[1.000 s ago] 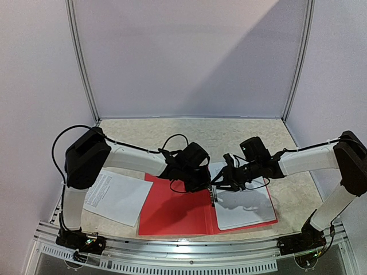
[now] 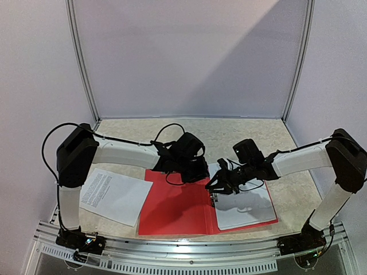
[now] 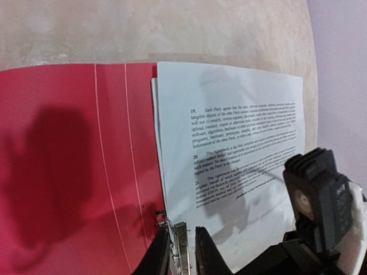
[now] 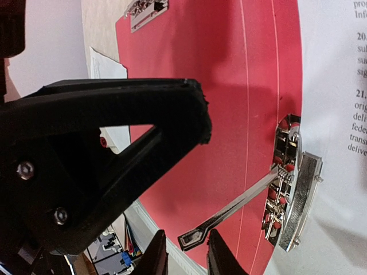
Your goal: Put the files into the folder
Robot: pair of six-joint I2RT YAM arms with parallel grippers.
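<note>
A red folder (image 2: pixel 172 212) lies open; printed white sheets (image 3: pixel 235 149) rest on its right half, and a metal clip (image 4: pixel 298 200) with a raised lever (image 4: pixel 229 209) sits at the spine. My left gripper is over the spine near the folder's middle, shut with nothing seen between its fingers. My right gripper is just above the clip at the lever's end, its fingers part open; whether it touches the lever is unclear. A second clip (image 4: pixel 146 11) shows on the folder in the right wrist view.
Another printed sheet stack (image 2: pixel 114 195) lies at the left of the table. The back of the table (image 2: pixel 137 129) is clear. Both arms crowd the middle, and panels close in the sides and back.
My left gripper has moved back, away from the front edge. My right gripper has shifted slightly left and toward the front, over the spine clip.
</note>
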